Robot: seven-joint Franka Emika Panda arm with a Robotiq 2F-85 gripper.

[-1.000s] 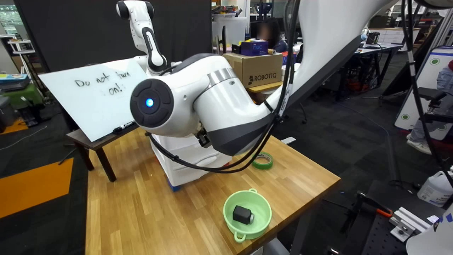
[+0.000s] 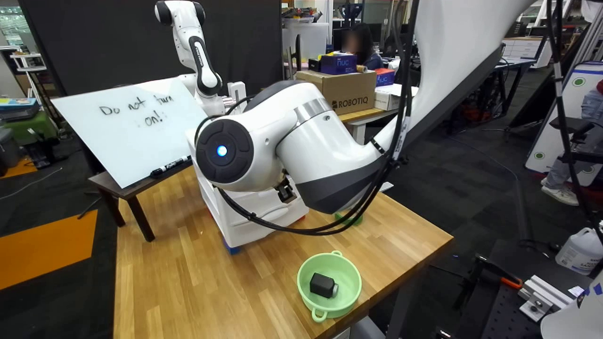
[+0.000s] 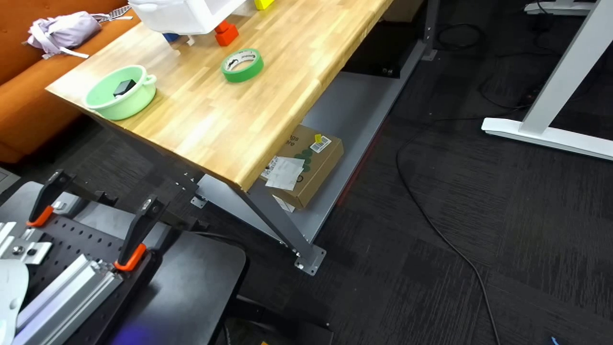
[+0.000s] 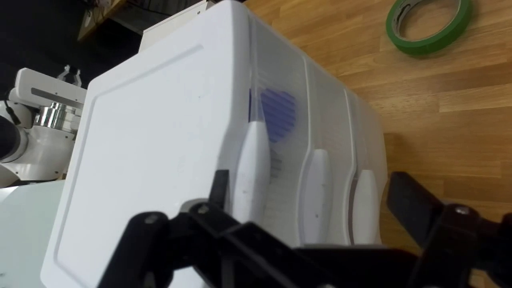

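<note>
A white drawer unit (image 4: pixel 149 134) with translucent drawer fronts fills much of the wrist view. Several white handles run across its front, among them the top handle (image 4: pixel 252 173), a middle handle (image 4: pixel 317 194) and a lower one (image 4: pixel 365 206). Something blue shows dimly through the top drawer. My gripper is wide open in front of the unit. One finger (image 4: pixel 219 189) appears close beside the top handle; the other lies past the lower handle. Whether either touches cannot be told. Exterior view 1 has the arm (image 2: pixel 333 152) hiding the gripper and much of the unit.
A green tape roll (image 3: pixel 242 65) lies on the wooden table (image 3: pixel 201 120). Near the table edge, a light green bowl (image 2: pixel 309 271) holds a black block (image 2: pixel 322 285). Left of the unit leans a whiteboard (image 2: pixel 135 130). Red blocks (image 3: pixel 226 34) sit under the unit.
In exterior view 1 the arm has shifted right and slightly down. It now covers most of the green tape roll, which was visible before. The bowl and drawer unit stay in place.
</note>
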